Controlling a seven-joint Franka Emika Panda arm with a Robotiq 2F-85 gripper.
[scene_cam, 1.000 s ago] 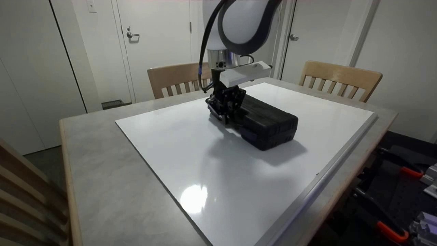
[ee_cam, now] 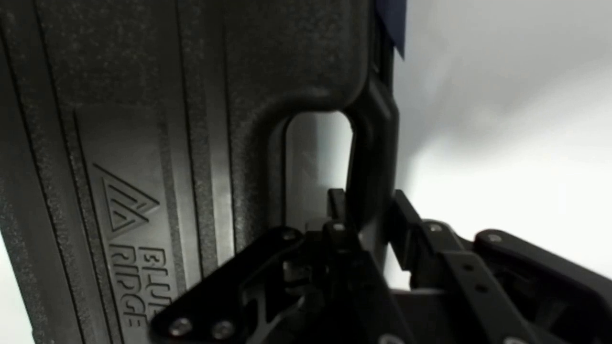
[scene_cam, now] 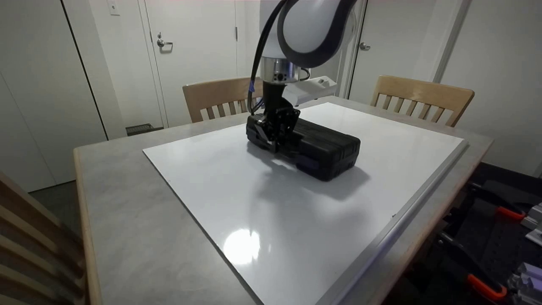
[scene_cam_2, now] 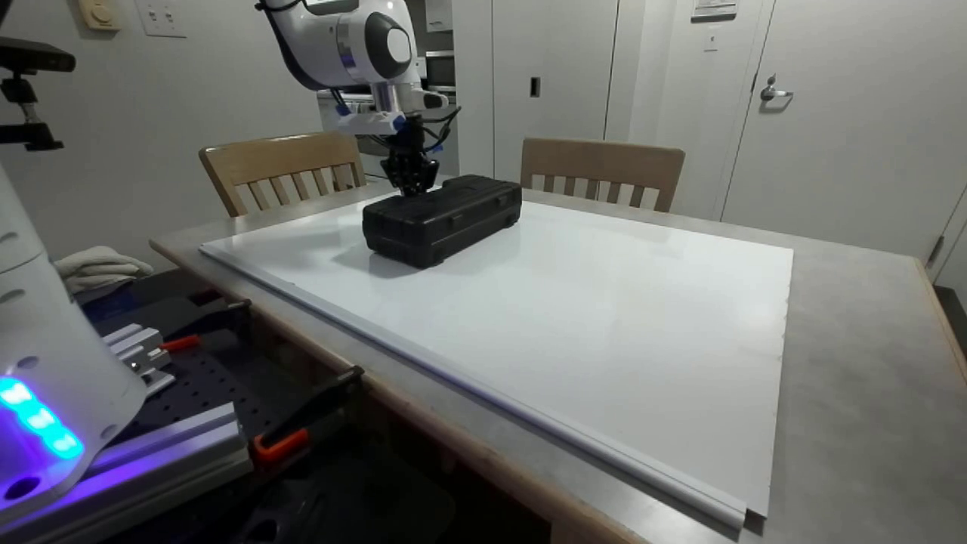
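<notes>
A black hard case lies on the white board, its long side facing the camera in exterior view 1. From the other side, exterior view 2 shows the case with two latches on its edge. My gripper reaches down at the case's handle side. In the wrist view, the gripper is shut on the case's handle, one finger inside the handle opening and the other outside it. Raised "BLUE RIDGE" lettering marks the lid. Whether the case touches the board everywhere is hard to tell.
The white board covers most of the grey table and is otherwise bare. A metal rail runs along one board edge. Wooden chairs stand around the table. Clamps sit beside the robot's base.
In exterior view 1, the case has turned slightly, so its long side faces the camera more squarely. The white part at the wrist has turned back behind the arm.
</notes>
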